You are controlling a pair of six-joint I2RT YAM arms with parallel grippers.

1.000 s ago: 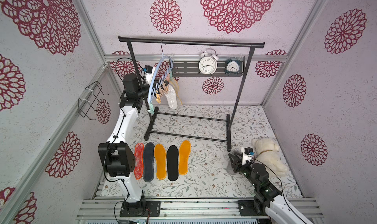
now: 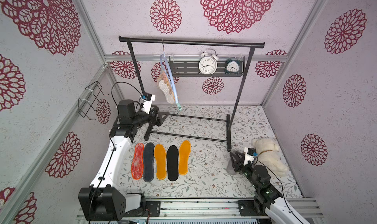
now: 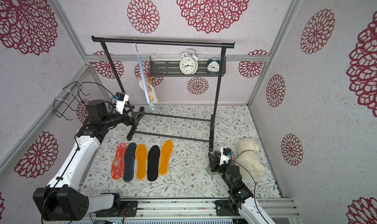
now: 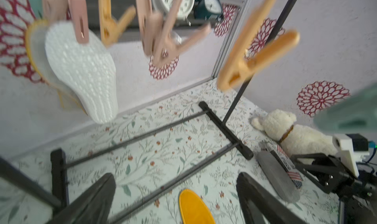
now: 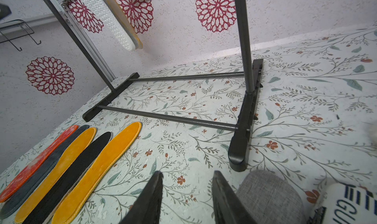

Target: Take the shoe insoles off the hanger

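A blue clip hanger (image 2: 170, 82) hangs from the black rack's bar (image 2: 191, 41), with a white dotted insole (image 4: 80, 68) and a tan-edged one behind it, among pink and orange clips (image 4: 255, 59). My open left gripper is below and left of the hanger, by the rack's left post, nothing between its fingers. Five loose insoles, including black (image 2: 172, 163) and red (image 2: 137, 161), lie in a row on the table. My right gripper is low at front right, its fingers apart and empty.
A grey object (image 5: 271, 196) and a white plush toy (image 2: 271, 161) lie beside my right gripper. A shelf with two clocks (image 2: 207, 65) is at the back, a wire rack (image 2: 90, 102) on the left wall. The table between the insoles and right gripper is clear.
My left arm has moved down and forward, away from the hanger. The hanger has swung round, with its lower end further right and the insoles higher. The right arm is nearly still.
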